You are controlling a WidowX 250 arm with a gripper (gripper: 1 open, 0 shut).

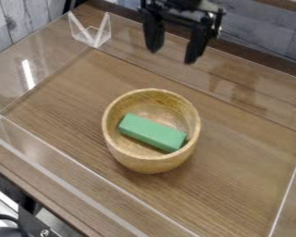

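A wooden bowl (151, 155) sits in the lower middle of the table, holding a green rectangular block (154, 131). The gripper (176, 44) is at the top centre, well behind and above the bowl, its black fingers hanging down apart with nothing visible between them. It is open and away from the block.
The wooden tabletop (250, 167) is clear around the bowl. A clear, V-shaped plastic piece (92, 30) stands at the back left. Low edges border the table at the back and sides.
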